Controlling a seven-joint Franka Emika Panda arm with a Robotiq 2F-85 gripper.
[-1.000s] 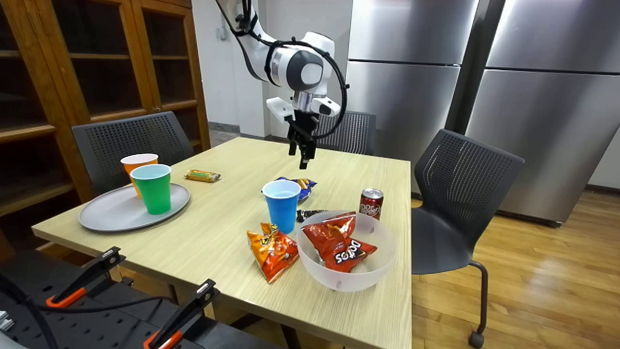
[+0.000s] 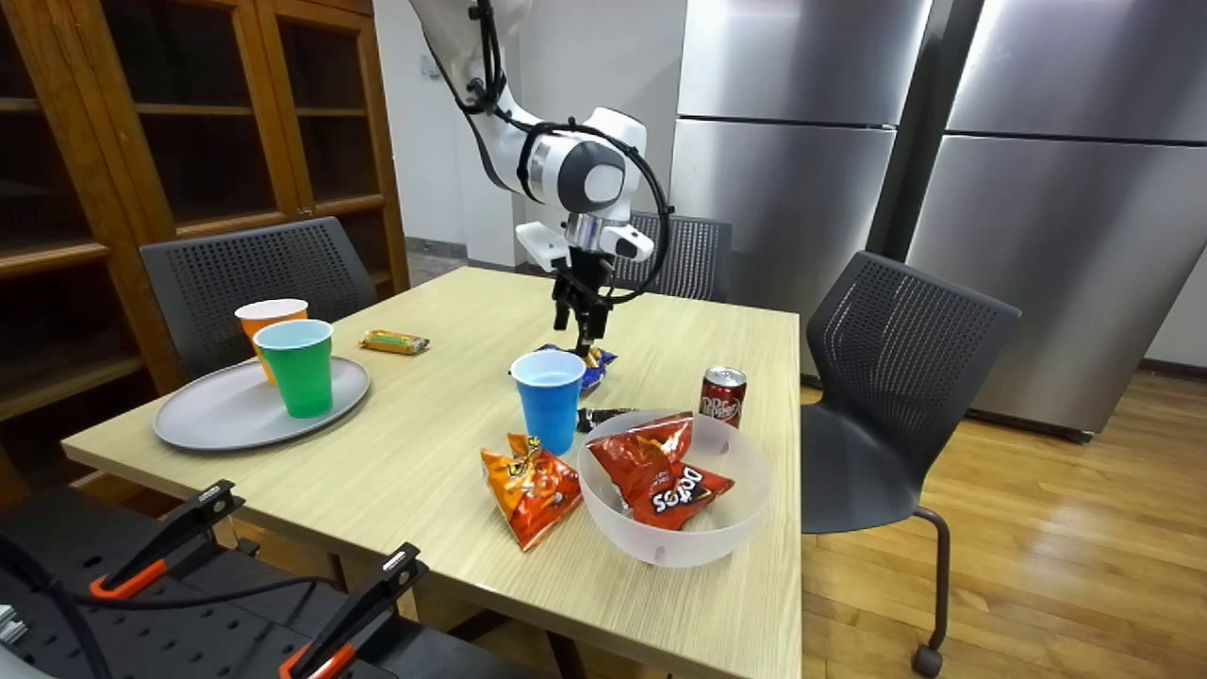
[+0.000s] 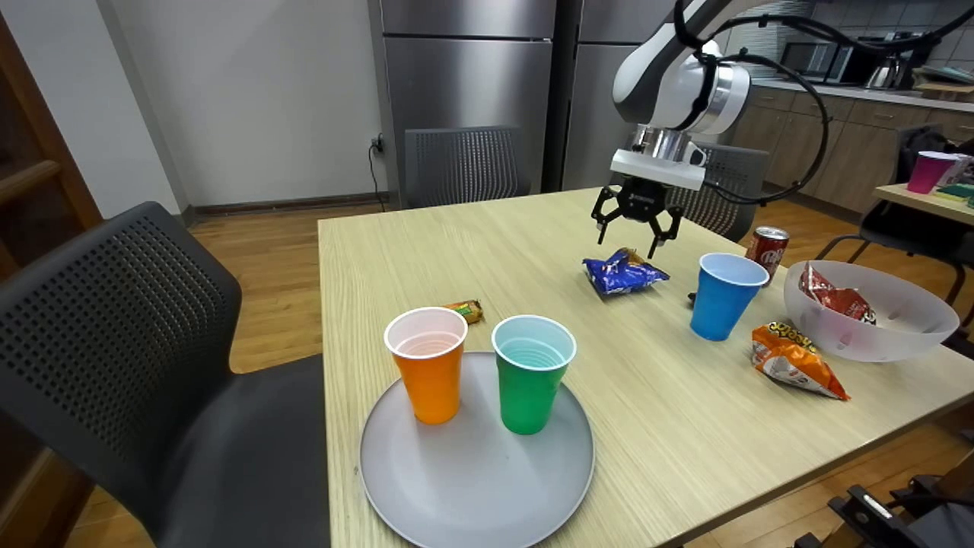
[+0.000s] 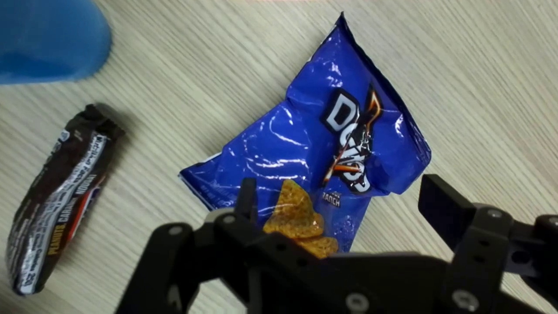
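A blue Doritos bag (image 4: 308, 136) lies flat on the table, its logo facing up in the wrist view. Over it hangs my gripper (image 3: 627, 248), open, its fingers spread wide and nothing held between them. In the wrist view the black fingertips (image 4: 444, 209) show on either side of the bag's lower part, and the gripper body hides its bottom end. From exterior view 1, the blue cup (image 2: 550, 402) covers part of the blue bag (image 2: 596, 368). A red Doritos bag (image 2: 665, 475) rests inside the translucent bowl (image 2: 735, 532).
Near the blue bag lies a dark candy bar (image 4: 57, 199). An orange chip bag (image 3: 796, 361) and a soda can (image 2: 723, 395) are close to the bowl. On a grey plate (image 3: 475, 493) stand an orange cup (image 3: 429, 370) and a green cup (image 3: 529, 383). A yellow-wrapped bar (image 2: 393, 341) lies apart.
My gripper has come down towards the blue bag and shifted slightly left in exterior view 1. The objects on the table have not moved.
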